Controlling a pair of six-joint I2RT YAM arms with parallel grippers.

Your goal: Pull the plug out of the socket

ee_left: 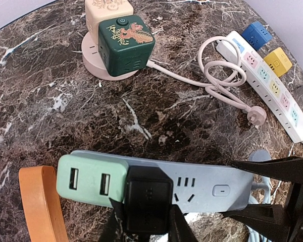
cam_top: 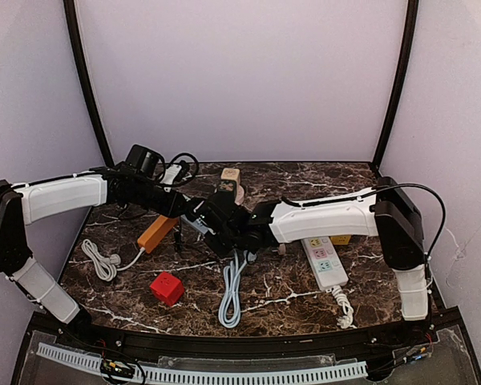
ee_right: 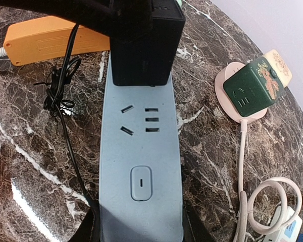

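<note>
The light blue power strip (ee_right: 140, 141) is held up above the dark marble table, bare sockets and a switch showing on its top. A black cube plug (ee_left: 149, 196) sits over its middle, beside a mint green cube plug (ee_left: 91, 179) at the far end. My left gripper is shut on the black cube from its sides. At the switch end, my right gripper has its fingers on either side of the strip, closed on both edges; they press on it. The cube's underside is hidden. Both grippers crowd together in the top view.
An orange block (cam_top: 154, 233) with a white cord lies left of the strip, and a red cube (cam_top: 167, 289) in front. Behind stand a dark green cube (ee_left: 126, 45) and a cream cube. A white strip (cam_top: 324, 263) lies at right. A thin black cable (ee_right: 65, 126) hangs nearby.
</note>
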